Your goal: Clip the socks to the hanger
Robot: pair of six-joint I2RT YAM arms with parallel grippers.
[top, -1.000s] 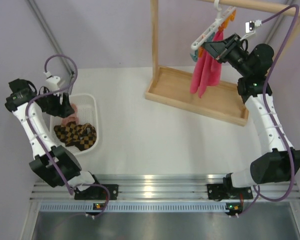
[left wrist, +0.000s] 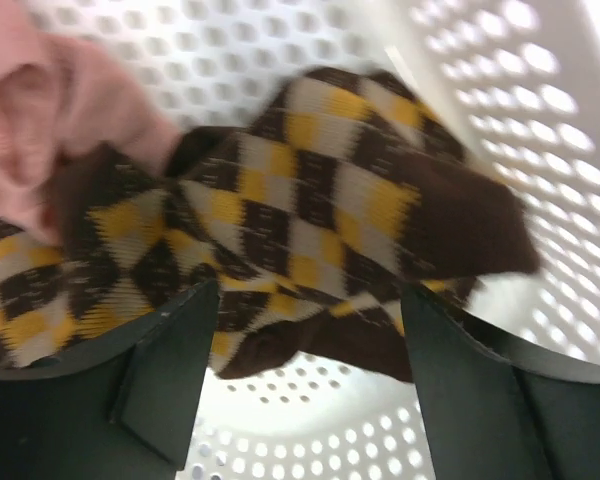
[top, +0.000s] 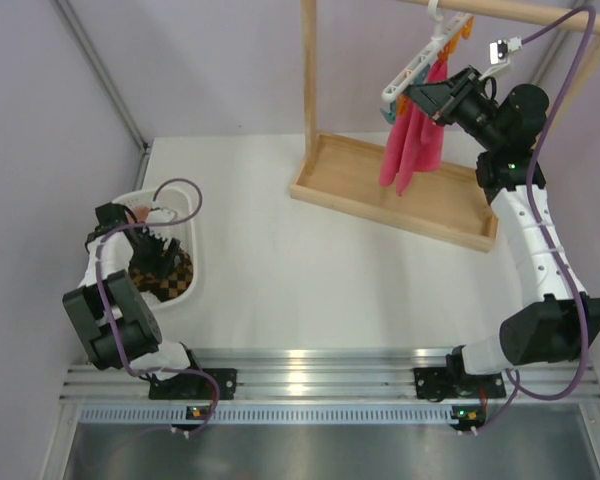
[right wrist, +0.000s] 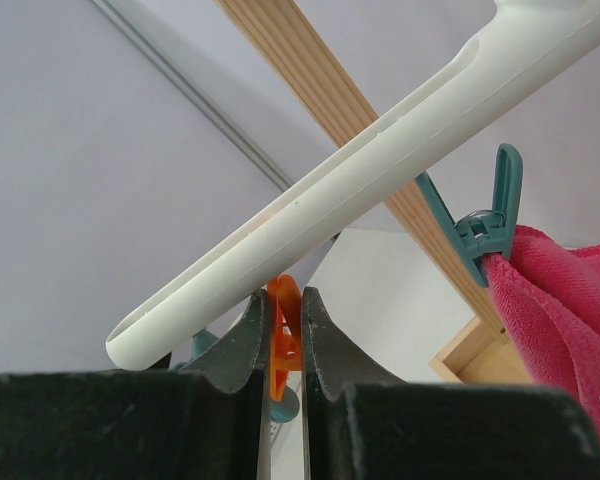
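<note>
In the white basket [top: 192,235] at the left lie brown-and-yellow checkered socks [left wrist: 320,190] and a pink sock [left wrist: 100,100]. Over the checkered socks hangs my left gripper [top: 168,262], its fingers [left wrist: 160,385] wide apart with nothing between them. At the upper right, pink socks [top: 415,145] dangle from the white hanger [right wrist: 310,215], held by a teal clip [right wrist: 485,230]. My right gripper is shut on an orange clip [right wrist: 287,320] under the hanger's bar. No sock shows in that orange clip.
A wooden rack [top: 310,80] carries the hanger, with its tray-like base [top: 355,205] on the table. The middle of the white table [top: 250,240] is clear. The basket's perforated wall [left wrist: 540,110] rises close beside the left gripper.
My left arm has come from above the basket's far left, down and right toward the checkered socks. The right arm and the hanging socks look unmoved.
</note>
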